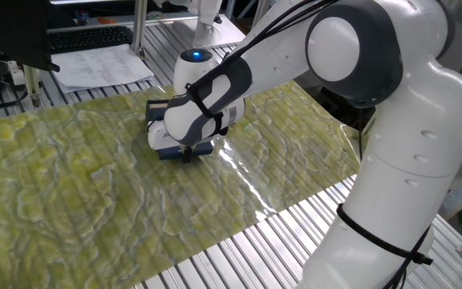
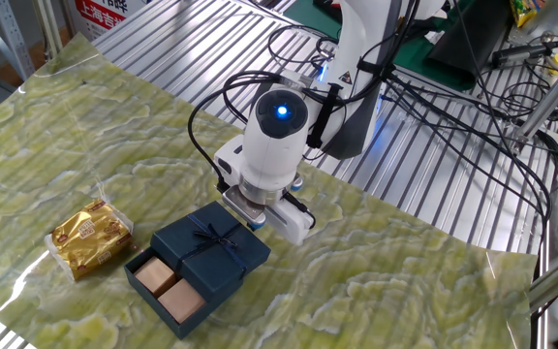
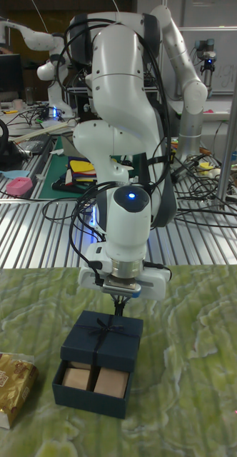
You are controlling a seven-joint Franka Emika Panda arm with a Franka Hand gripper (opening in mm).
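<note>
A dark blue box (image 2: 169, 328) with tan blocks (image 2: 184, 301) inside stands on the green marbled cover. Its dark blue lid (image 2: 187, 237), tied with a dark ribbon bow, lies across the back of it, leaving the front part uncovered. My gripper (image 3: 120, 306) points down at the lid's rear edge, its dark fingers close together. In exterior view 1 the arm hides most of the box, and a dark finger (image 1: 187, 155) shows against the lid's edge. Whether the fingers pinch the lid's rim is hidden.
A gold-wrapped packet (image 2: 92, 239) lies beside the box, to its left in exterior views 2 and 3. Much of the green cover (image 1: 62, 201) is bare. Papers (image 1: 103, 66) and a keyboard (image 1: 89, 38) sit beyond it. Loose cables (image 2: 473, 145) hang around the arm.
</note>
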